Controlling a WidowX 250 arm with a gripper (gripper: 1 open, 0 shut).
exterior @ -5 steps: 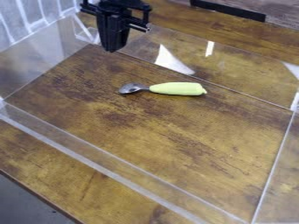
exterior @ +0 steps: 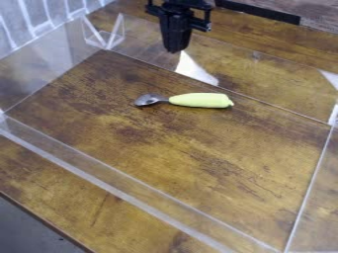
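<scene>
A spoon with a pale green handle (exterior: 199, 100) and a small metal bowl lies flat on the wooden surface, near the middle of the clear-walled enclosure. My black gripper (exterior: 176, 42) hangs at the top of the view, above and behind the spoon and apart from it. It looks shut, with nothing visible between its fingers.
Clear plastic walls (exterior: 93, 181) surround the work area on the wooden table (exterior: 158, 188). A white railing stands at the back left and a dark strip at the back right. The floor of the enclosure around the spoon is clear.
My gripper has moved to the right and a little upward in the view, away from the back left. The spoon has not moved.
</scene>
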